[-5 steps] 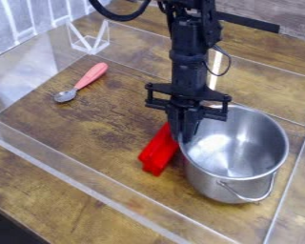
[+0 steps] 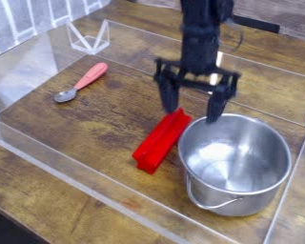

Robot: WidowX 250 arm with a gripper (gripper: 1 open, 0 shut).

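My black gripper point(image 2: 191, 107), blurred, hangs over the back end of a red bar-shaped object point(image 2: 158, 145) and the back rim of a steel pot. Its two fingers stand apart, open, with nothing seen between them. The red object lies on the wooden table, just left of the steel pot point(image 2: 234, 172), which stands upright with its handle at the front left and appears empty.
A spoon with a pink handle point(image 2: 89, 78) lies at the upper left. Clear low walls border the wooden table point(image 2: 66, 162). A pale object is partly hidden behind the arm. The middle left of the table is clear.
My gripper has risen from beside the pot and red object, uncovering more of the red object. The pot's handle has shifted from the front right toward the front left.
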